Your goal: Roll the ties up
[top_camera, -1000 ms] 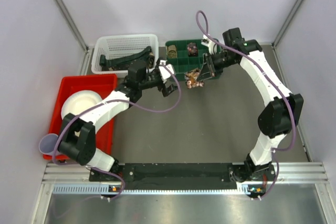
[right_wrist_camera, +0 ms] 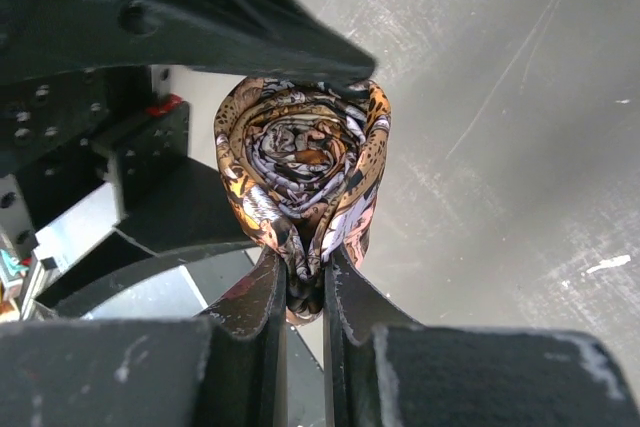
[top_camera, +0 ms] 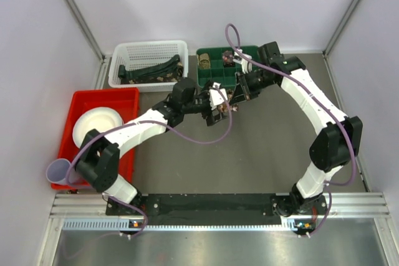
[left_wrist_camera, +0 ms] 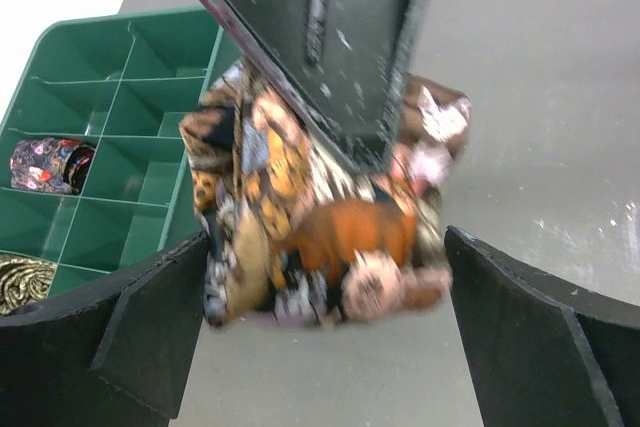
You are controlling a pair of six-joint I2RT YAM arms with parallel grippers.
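Note:
A rolled tie with a brown, orange and pink print hangs above the table, its spiral end (right_wrist_camera: pixel 300 152) showing in the right wrist view. My right gripper is shut on the roll's edge. Around the roll stands my left gripper, open, one finger on either side; whether either touches it, I cannot tell. In the top view both grippers meet near the green divided box (top_camera: pixel 218 80) and partly cover the tie. Two other rolled ties lie in that box: a floral one (left_wrist_camera: pixel 50 164) and a spotted one (left_wrist_camera: pixel 22 282).
At the back left, a white basket (top_camera: pixel 149 48) holds dark green and patterned cloth. The red tray (top_camera: pixel 124 98) at the left carries a white plate (top_camera: pixel 96 123) and a purple cup (top_camera: pixel 59 171). Bare table lies in front of the grippers.
My left gripper has moved right, coming around the roll. The right gripper has shifted slightly left and forward with the tie, which was in plainer view before.

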